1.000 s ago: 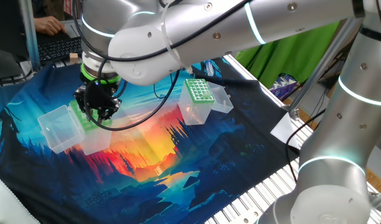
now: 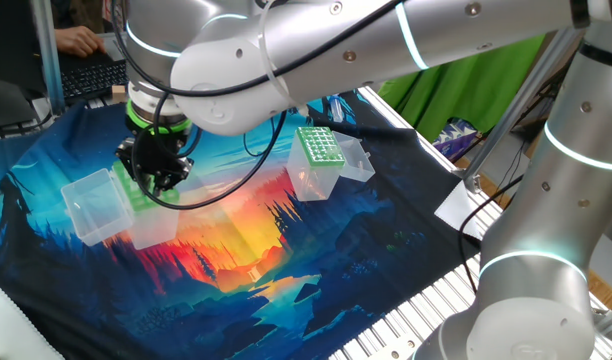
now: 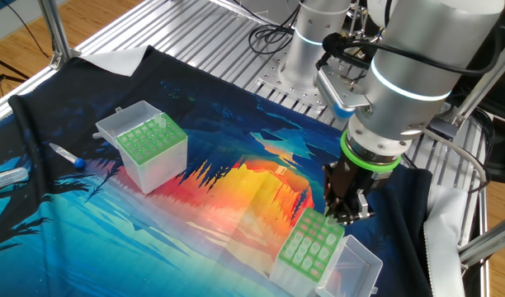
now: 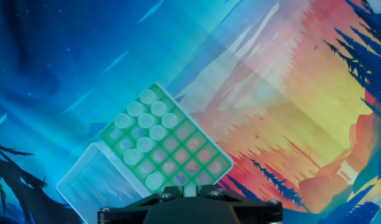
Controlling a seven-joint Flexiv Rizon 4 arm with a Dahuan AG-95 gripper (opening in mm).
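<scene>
My gripper is low over the near corner of a translucent box with a green grid top. Several round pale caps fill part of that grid, while other slots look empty. Between the dark fingertips in the wrist view shows a small pale shape; whether they grip it or it sits in a slot below, I cannot tell. In exterior view 1 the gripper partly covers this grid. A second translucent box with a green grid stands apart, with one pale piece rising from its grid.
Clear open lids adjoin both boxes. A blue-capped tube lies on the printed cloth, near another clear item at its edge. Open cloth separates the boxes. Black cable loops by the arm.
My wrist and its cable have shifted very slightly left in exterior view 1. Both boxes stay in place.
</scene>
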